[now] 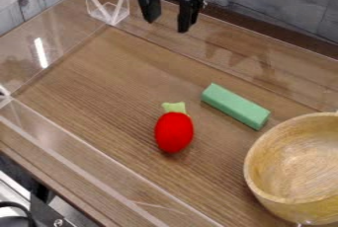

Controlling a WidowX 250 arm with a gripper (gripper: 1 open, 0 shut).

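My black gripper (169, 10) is at the top centre of the camera view, over the back of the wooden table (86, 113), open, with two downward fingers. In front of it lie a green block (235, 106) on the right and a red object with a pale green top (175, 131) at the lower middle.
A yellow bowl (297, 167) sits at the lower right. The left of the table is clear. A wall and clear strips show at the top left edge.
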